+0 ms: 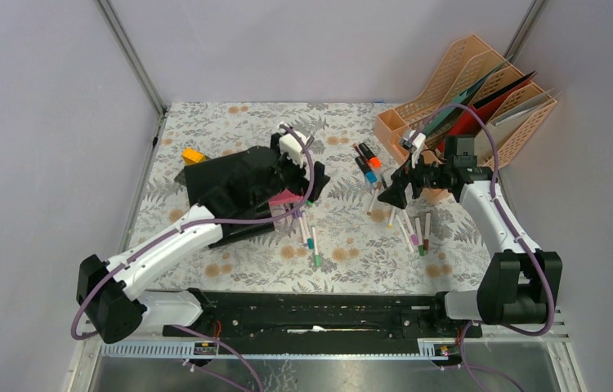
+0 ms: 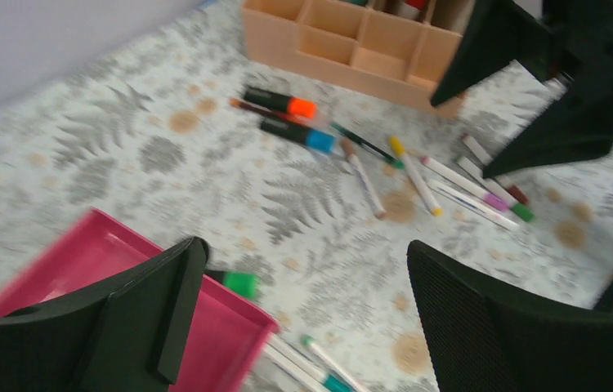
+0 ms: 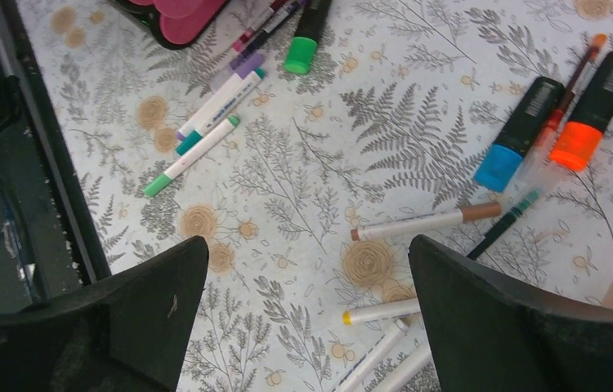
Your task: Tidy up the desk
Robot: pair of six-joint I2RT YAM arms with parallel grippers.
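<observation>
My left gripper [image 1: 311,181] is open over a pink tray [image 2: 99,253], with nothing between its fingers. My right gripper [image 1: 399,188] stands open above scattered pens at the right. Blue-capped [image 3: 516,131] and orange-capped [image 3: 596,110] highlighters lie beside a red pen; a green-capped highlighter [image 3: 307,33] lies by the tray. Thin markers lie in two groups, one below the tray [image 3: 191,155], one under my right gripper. The peach organizer [image 1: 401,118] holding several folders stands at the back right.
A black stack of items [image 1: 205,175] and a yellow object [image 1: 193,155] are at the left, partly hidden by my left arm. The desk's back middle and front centre have bare patches.
</observation>
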